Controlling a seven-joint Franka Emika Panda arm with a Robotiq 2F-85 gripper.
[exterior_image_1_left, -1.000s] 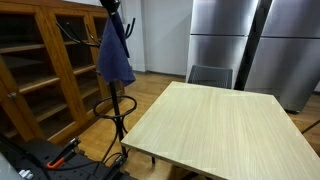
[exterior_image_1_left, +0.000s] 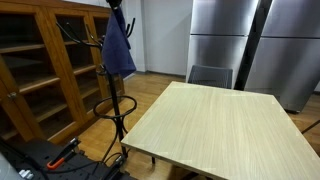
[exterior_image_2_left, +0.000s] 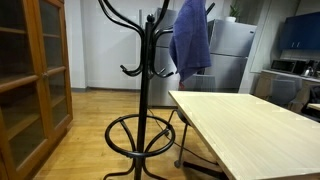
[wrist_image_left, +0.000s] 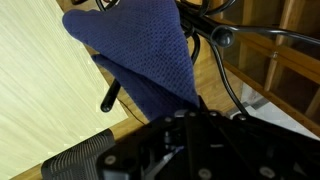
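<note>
A blue cloth (exterior_image_1_left: 117, 48) hangs beside the upper hooks of the black coat rack (exterior_image_1_left: 113, 95), left of the table. In the wrist view, the cloth (wrist_image_left: 150, 50) narrows toward my gripper, which looks shut on one end of it; the dark fingers partly hide the gripped spot. The rest of the cloth hangs near the rack's curved hooks (wrist_image_left: 222, 37), and whether it touches them is unclear. From the second exterior view, the cloth (exterior_image_2_left: 190, 42) hangs right of the rack's pole (exterior_image_2_left: 146, 80), its top cut off by the frame.
The pale wooden table (exterior_image_1_left: 215, 125) is bare, with a dark chair (exterior_image_1_left: 210, 76) at its far side. Glass-door cabinets (exterior_image_1_left: 35, 75) stand behind the rack on the left. Steel refrigerators (exterior_image_1_left: 220, 40) line the back wall.
The cloth's lower edge has risen slightly beside the rack over the last second. Table, chair and rack appear unmoved.
</note>
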